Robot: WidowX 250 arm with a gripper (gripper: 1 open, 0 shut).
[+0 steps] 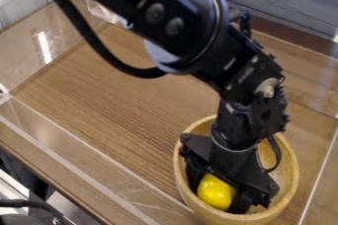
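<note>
A round wooden bowl (272,209) sits at the lower right of the table. My black gripper (223,178) reaches down into it, its fingers around a yellow rounded object (214,191) at the bowl's bottom. The gripper's body hides much of the bowl's inside, and whether the fingers touch the yellow object is hard to tell.
The wooden table (106,111) is bare to the left and behind the bowl. Clear plastic strips run along its edges. A pale wall stands at the back, and dark cables hang at the lower left.
</note>
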